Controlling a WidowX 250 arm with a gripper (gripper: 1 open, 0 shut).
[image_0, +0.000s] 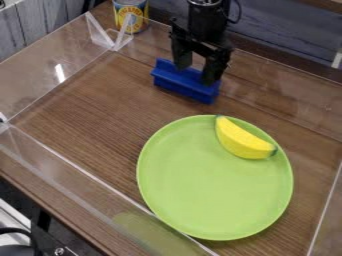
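Observation:
My black gripper (198, 58) hangs open at the top centre, its fingers just above and behind a blue block (186, 85), partly hiding its top edge. A yellow banana (243, 141) lies on the upper right part of a large green plate (214, 193).
A can (130, 15) with a yellow label stands at the back left, beside a clear plastic piece. The wooden table (87, 120) has free room on the left and at the back right. A wall runs along the back.

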